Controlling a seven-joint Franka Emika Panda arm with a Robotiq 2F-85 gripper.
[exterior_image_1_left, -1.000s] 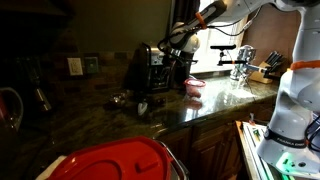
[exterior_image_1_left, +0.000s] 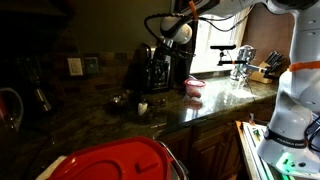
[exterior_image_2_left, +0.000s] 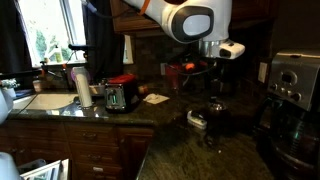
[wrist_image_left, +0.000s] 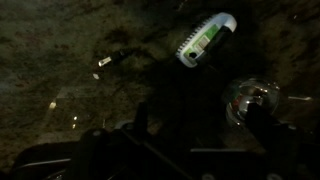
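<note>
In the wrist view my gripper is open, its dark fingers wide apart with nothing seen between them. Ahead of the fingers lies a white brush (wrist_image_left: 207, 38) with bristles and a green label on the dark counter. Closer to the right finger is a round, shiny glass or metal vessel (wrist_image_left: 251, 100); the poor light hides its exact kind. A small dark object with a pale tip (wrist_image_left: 113, 60) lies on the left. Exterior view 2 shows the pale brush (exterior_image_2_left: 196, 119) below the white arm (exterior_image_2_left: 205, 22).
A large red tray (exterior_image_1_left: 115, 162) fills the near side in exterior view 1. A toaster (exterior_image_2_left: 122, 92) stands on the left in exterior view 2, and a silver coffee machine (exterior_image_2_left: 292, 80) on the right. The counter's near middle (exterior_image_2_left: 190, 158) is otherwise clear.
In exterior view 1 the arm's far end has swung left and somewhat upward, across the back counter. The brush and tray have stayed in place.
</note>
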